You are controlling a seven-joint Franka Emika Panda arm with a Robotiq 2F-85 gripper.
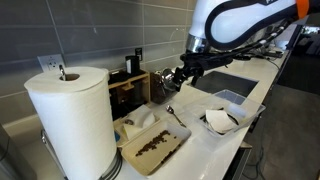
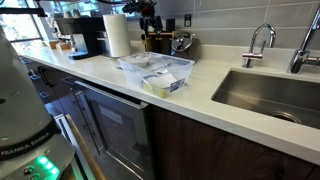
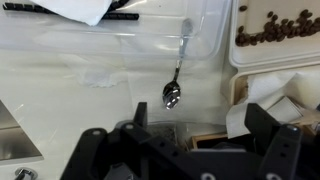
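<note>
My gripper is open above the counter, its fingers wide apart and nothing between them. A metal spoon (image 3: 172, 94) lies ahead of the fingers in the wrist view, bowl towards the gripper and handle running up along the clear bin's edge. In exterior view 1 the spoon (image 1: 174, 114) rests on the counter, below and apart from the gripper (image 1: 177, 82). A pale tray (image 1: 140, 163) with dark beans stands beside it. To the right is a clear plastic bin (image 1: 247, 108) holding something white and dark.
A paper towel roll (image 1: 72, 125) stands at the front left. A wooden box (image 1: 128, 134) with white paper and a dark organiser (image 1: 122, 98) sit near the wall. The sink (image 2: 270, 92) is farther along the counter. Some bare counter surrounds the spoon.
</note>
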